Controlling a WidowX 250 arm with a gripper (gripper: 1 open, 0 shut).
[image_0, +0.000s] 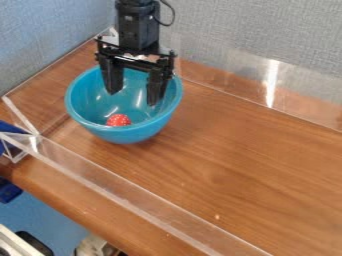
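A turquoise bowl rests on the wooden table near its left side. Inside it lies a small red round object. My gripper hangs down over and into the bowl, open, its two black fingers spread apart, behind and above the red object. No object shows held between the fingers.
The wooden table is clear to the right and front. A clear plastic strip runs along its front left edge. Grey walls stand behind and left, with white bracing at the left edge.
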